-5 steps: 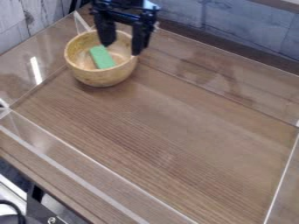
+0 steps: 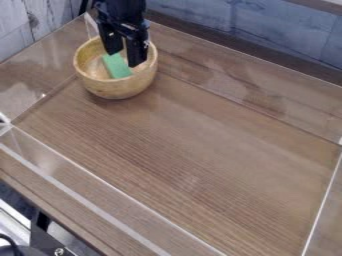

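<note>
A tan wooden bowl [image 2: 115, 84] sits at the upper left of the wooden table, with a green object [image 2: 116, 65] inside it. My black gripper [image 2: 127, 50] is over the bowl's back half, just beside the green object, its fingers open and pointing down. The arm comes from the top edge. Whether the fingertips touch the bowl or the object is too small to tell.
The table [image 2: 201, 160] is clear across the middle, right and front. A blue-grey surface lies beyond the back right edge. Some black cables or parts are at the bottom left corner, off the table.
My gripper has moved left, from the bowl's back right to over the bowl beside the green object. The bowl looks about where it was.
</note>
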